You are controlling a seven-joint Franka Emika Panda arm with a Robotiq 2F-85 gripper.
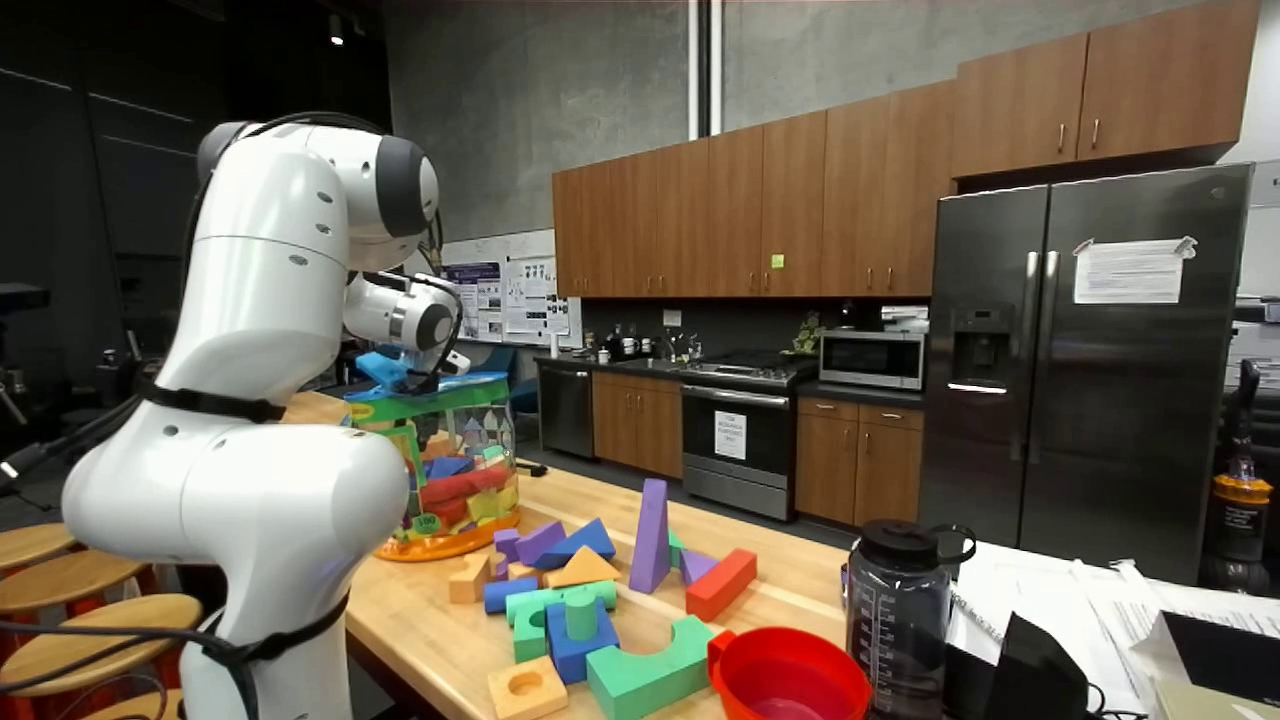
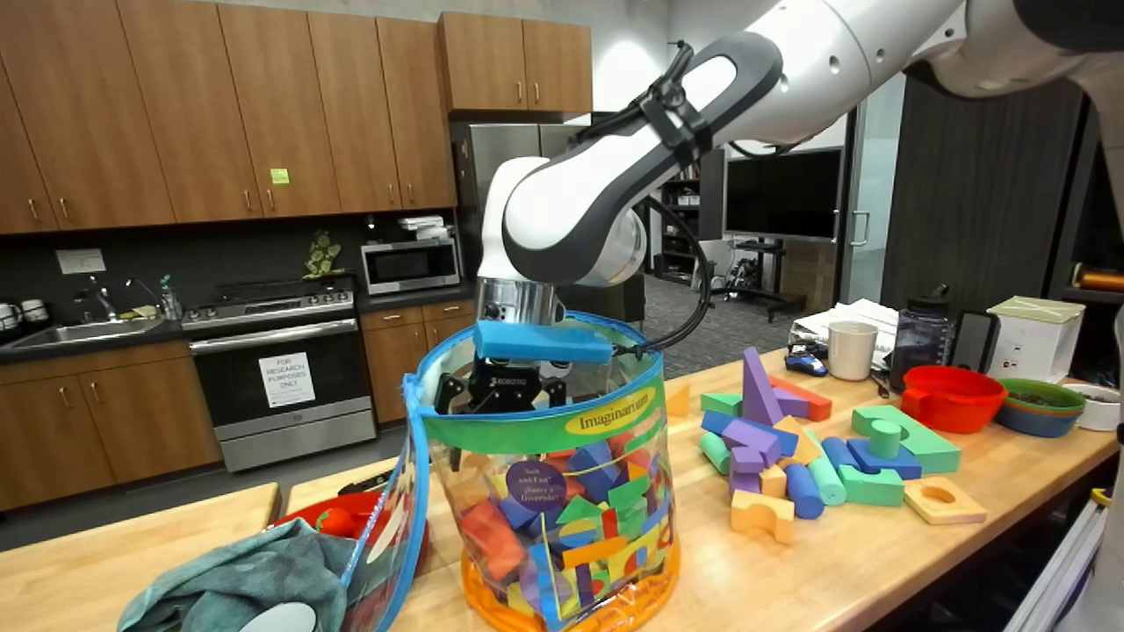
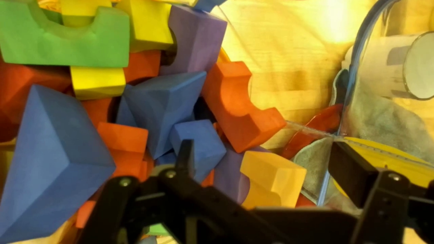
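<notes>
My gripper (image 2: 503, 421) reaches down into the top of a clear zippered bag (image 2: 495, 433) with a blue trim and an orange base. In the wrist view the gripper is open, its black fingers (image 3: 185, 156) wide apart and nothing held between them. Foam blocks fill the bag below: a large blue wedge (image 3: 48, 170), a green arch (image 3: 65, 40), a red-orange notched block (image 3: 236, 105), a small blue block (image 3: 199, 142) and a yellow-orange notched block (image 3: 276, 177). The orange and small blue blocks appear between the fingers from above, lower down.
Loose blocks lie on the table beside the bag, among them a tall purple wedge (image 1: 650, 536) and a green arch (image 1: 654, 672). Beyond stand a red cup (image 1: 786, 678) and a water bottle (image 1: 897, 618). A grey-green cloth (image 2: 248, 585) lies by the bag's open lid.
</notes>
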